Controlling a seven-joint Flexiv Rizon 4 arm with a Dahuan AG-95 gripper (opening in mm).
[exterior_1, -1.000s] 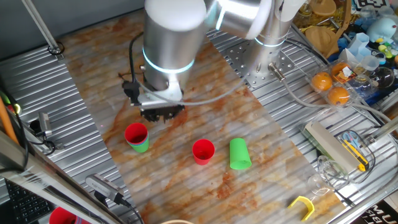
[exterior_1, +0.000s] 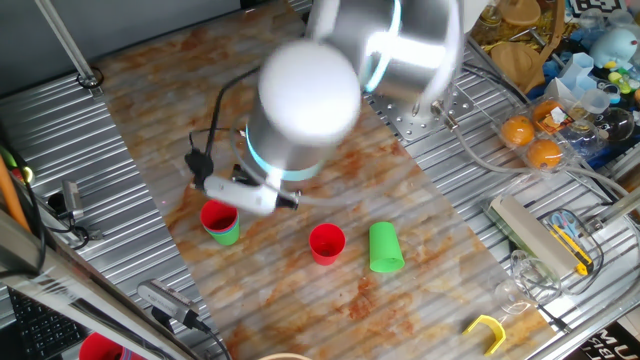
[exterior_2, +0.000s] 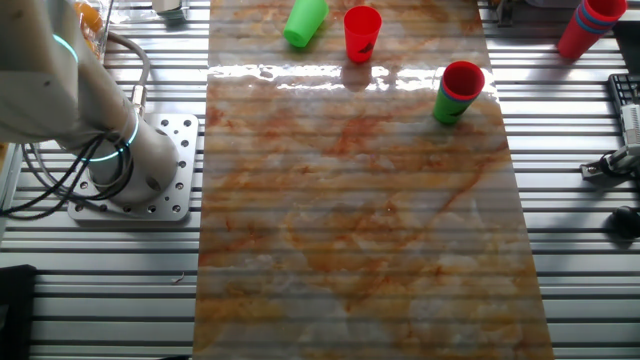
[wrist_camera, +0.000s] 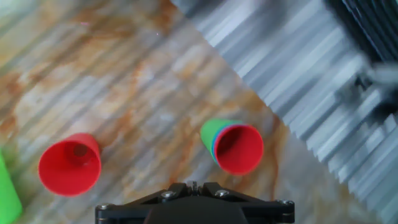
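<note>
A stack of cups (exterior_1: 227, 233), red innermost with a thin blue rim and green outside, sits on the marbled board; in the wrist view this stack (wrist_camera: 216, 134) lies just above the gripper. A single red cup (exterior_1: 327, 246) stands apart from it, and the wrist view has this red cup (wrist_camera: 69, 167) at left. The green cup (exterior_1: 385, 250) is farther along the row, and only a green edge (wrist_camera: 7, 193) enters the wrist view. My gripper has its fingertips together, with nothing seen between them. It hangs above the board, blurred in exterior view 1.
Several nested cups (exterior_2: 585, 30) stand off the board on the slatted metal table. A small device (exterior_1: 168, 298) with a cable lies beside the board's edge. Most of the marbled board (exterior_2: 350, 240) is bare.
The arm has swung and tilted, looking larger and nearer the exterior view 1 camera, with the gripper shifted slightly and turned. All the cups have stayed in place.
</note>
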